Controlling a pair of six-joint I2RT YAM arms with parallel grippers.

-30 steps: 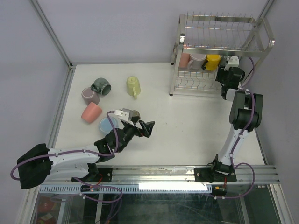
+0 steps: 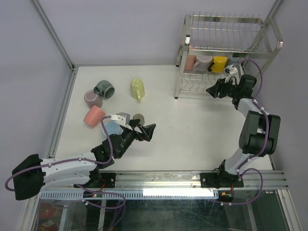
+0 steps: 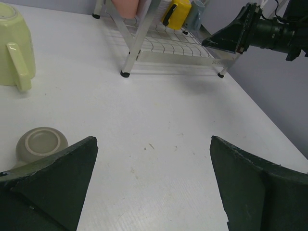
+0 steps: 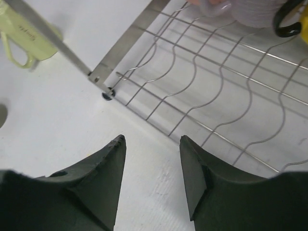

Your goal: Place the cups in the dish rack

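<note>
On the rack's lower shelf [image 2: 197, 87] stand a pink cup [image 2: 190, 61], a pale lilac mug [image 2: 202, 63], a yellow mug [image 2: 219, 64] and a blue-grey mug [image 3: 194, 16]. My right gripper [image 2: 211, 91] is open and empty at the shelf's front edge. Over the table, my left gripper [image 2: 150, 131] stands open with nothing between its fingers. Loose cups lie at left: a dark green mug [image 2: 104, 89], a mauve cup [image 2: 93, 98], a coral cup [image 2: 94, 116], a light blue cup [image 2: 112, 128] partly behind the left arm, a lime mug [image 2: 137, 89] and a grey-brown cup [image 3: 42, 142].
The rack's upper tier [image 2: 226, 36] is empty and overhangs the lower cups. Its front left leg [image 3: 130, 61] rests on the table. The table's middle [image 2: 192, 134] is clear; a wall rises close along the right side.
My right gripper has drawn back from the blue-grey mug and swung left along the shelf front.
</note>
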